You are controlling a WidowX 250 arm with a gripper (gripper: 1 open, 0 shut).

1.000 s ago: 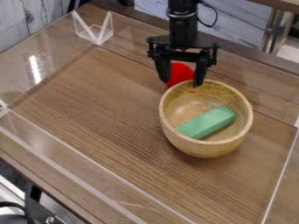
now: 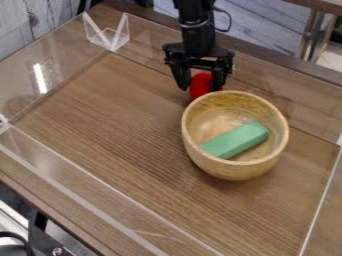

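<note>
My black gripper (image 2: 198, 58) is at the top centre, its fingers spread open, just above a red object (image 2: 202, 83) that sits against the back-left rim of a cream bowl. The bowl (image 2: 262, 108) holds a green block (image 2: 234, 141), lying diagonally toward its front. Whether the fingers touch the red object is hard to tell.
A clear wire or plastic holder (image 2: 104, 30) stands at the upper left. The wooden table (image 2: 100, 150) is bare across the left and front. A raised wooden edge runs along the back right.
My gripper has moved slightly left. The red object is a little further left, and the bowl with the green block has shifted slightly left.
</note>
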